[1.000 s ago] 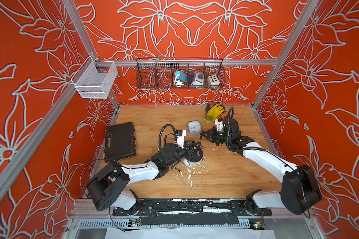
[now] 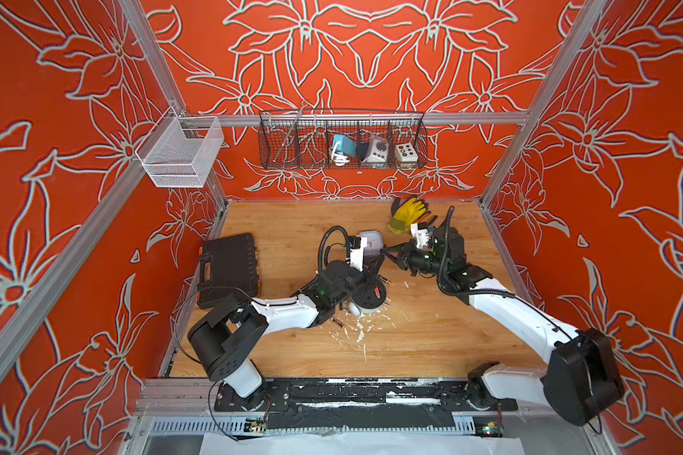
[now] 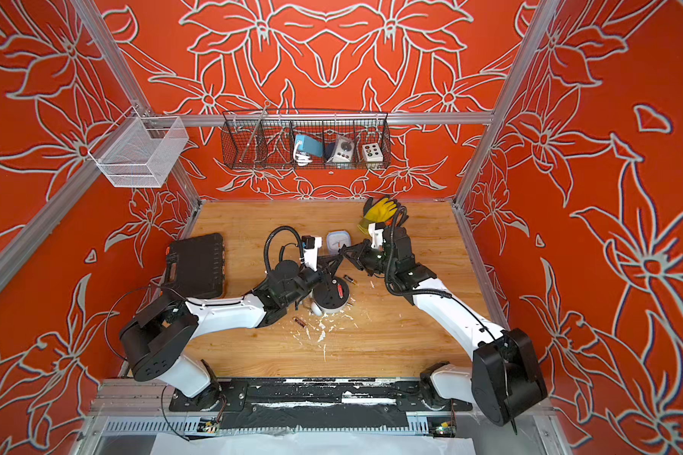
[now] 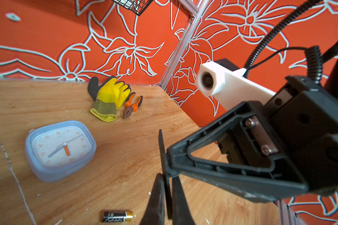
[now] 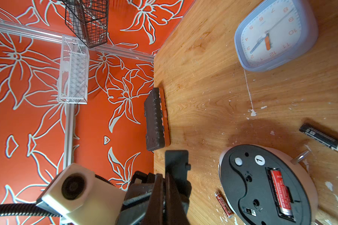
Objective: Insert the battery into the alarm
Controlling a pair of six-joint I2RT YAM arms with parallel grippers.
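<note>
The alarm base (image 5: 244, 176) lies on the table, black underside up, a red battery (image 5: 279, 189) in its open compartment. A gold-black battery (image 4: 117, 216) lies beside it; another red battery (image 5: 223, 204) lies on its other side. My left gripper hangs over the alarm, shut, a thin black battery cover between its fingers. My right gripper faces it from the right, also shut; their fingertips are very close, possibly touching.
A blue clock (image 4: 62, 148) stands behind. Gloves (image 4: 109, 97) and pliers (image 4: 130, 106) lie at the back right, a black case (image 2: 231, 265) at the left. Baskets (image 2: 341, 140) hang on the wall. Front table is mostly clear apart from white debris.
My left gripper has moved up and rightward toward the right gripper. The right arm has shifted slightly right.
</note>
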